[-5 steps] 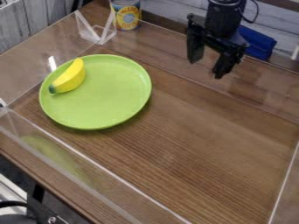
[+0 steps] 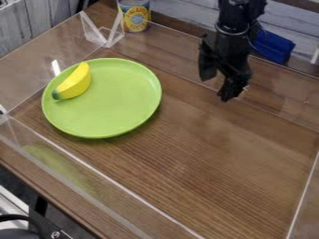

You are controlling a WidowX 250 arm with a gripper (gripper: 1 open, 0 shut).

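Note:
My black gripper (image 2: pixel 219 78) is at the upper right of the camera view, low over the wooden table (image 2: pixel 187 168), its fingers apart with nothing seen between them. Behind it at the back right lies a blue object (image 2: pixel 275 45), partly hidden by the arm. A green plate (image 2: pixel 112 105) is on the left, holding a yellow banana (image 2: pixel 74 79) at its left side.
A can (image 2: pixel 133 15) stands at the back, with a transparent angular object (image 2: pixel 104 30) beside it. A white ledge runs along the back right. The front and right of the table are otherwise clear.
The gripper has moved left and somewhat toward the front, away from the blue object. The plate and banana are unchanged.

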